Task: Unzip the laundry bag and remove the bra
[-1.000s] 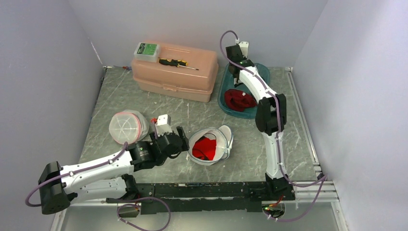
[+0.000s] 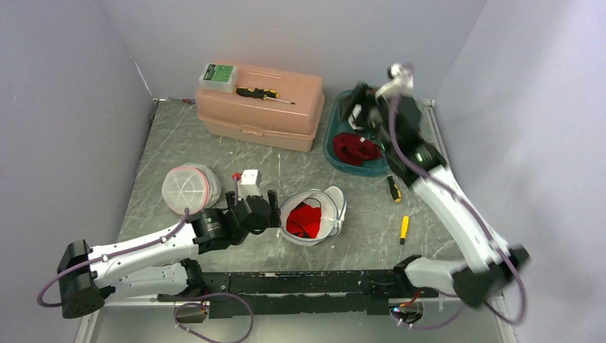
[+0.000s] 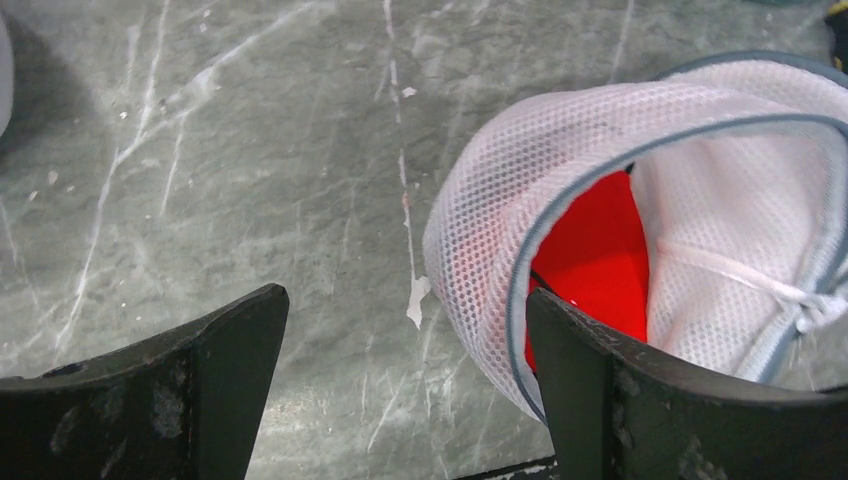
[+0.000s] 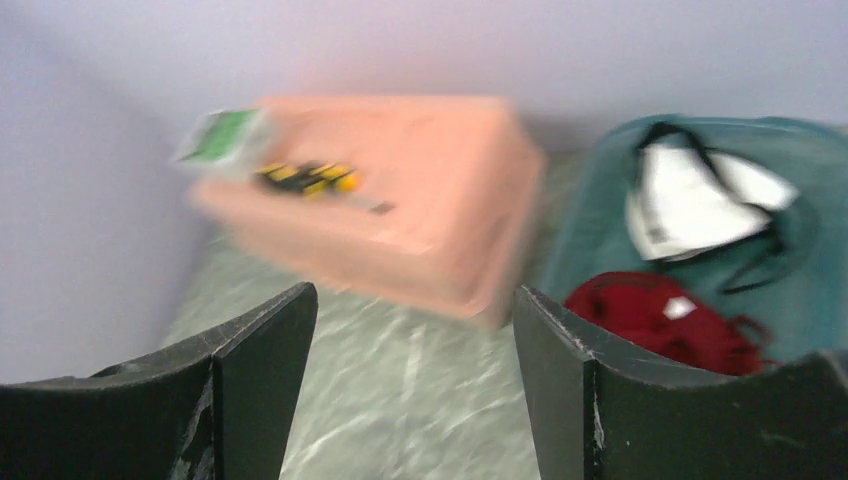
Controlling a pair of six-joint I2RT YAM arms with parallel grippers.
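The round white mesh laundry bag (image 2: 326, 214) stands unzipped on the table, its lid folded back to the right. A red garment (image 3: 600, 265) with black straps lies inside it, partly hidden by the bag's wall. My left gripper is open just left of the bag, with its right finger (image 3: 580, 370) in front of the rim and nothing held. In the teal tub at the back lie a white bra (image 4: 690, 205) with black straps and a dark red garment (image 2: 355, 148). My right gripper stands open and empty over the tub's area, blurred in the top view.
A pink toolbox (image 2: 268, 100) with a screwdriver and a small clear box (image 2: 219, 76) on it fills the back left. Another round mesh bag (image 2: 191, 189) lies closed on the left. Two yellow-handled screwdrivers (image 2: 404, 229) lie right of the open bag. Mid-table is clear.
My right arm has swung up and rightward from the tub, uncovering the screwdrivers. The white bra stays in the tub. My left arm has barely shifted, and the open bag is unmoved.
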